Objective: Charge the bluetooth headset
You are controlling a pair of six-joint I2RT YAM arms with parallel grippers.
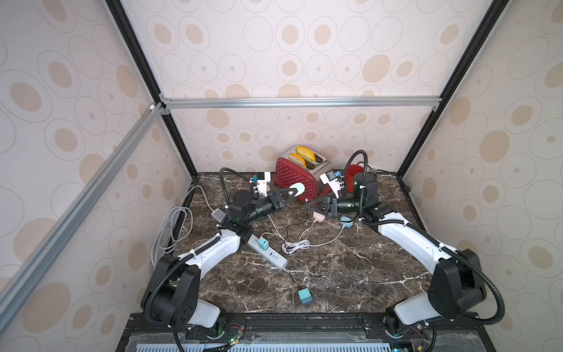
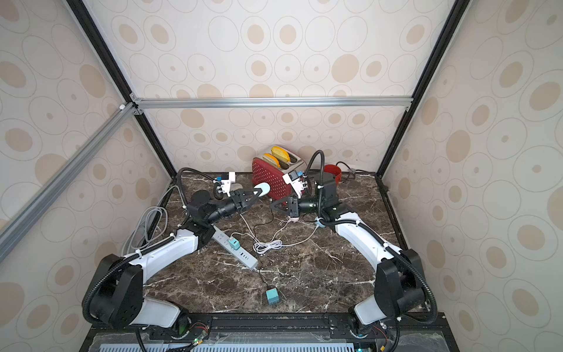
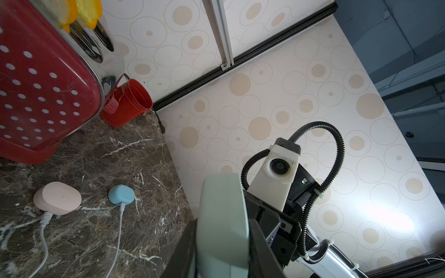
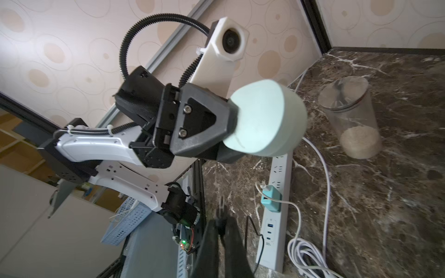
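Note:
A pale mint headset case [image 3: 222, 222] is held up above the table, with my left gripper [image 1: 293, 191] shut on it. Facing it from the right, slightly lower and apart from it, is my right gripper [image 1: 309, 206]. Its fingers are shut on a thin dark plug [image 4: 221, 208], whose tip sticks out past them in the right wrist view. From there a black cable [image 1: 288, 230] runs down to the teal charger block [image 1: 305, 296] at the table's front. The case's charging port cannot be made out.
A power strip [image 4: 274, 227] with a teal adapter [image 4: 271, 198] lies left; a coiled white cable [image 1: 296, 246] is mid-table. Pink [image 3: 58, 197] and blue [image 3: 121, 194] cases lie on the table with white cables. Behind stand the red toaster [image 1: 296, 176] and red bucket [image 3: 125, 104].

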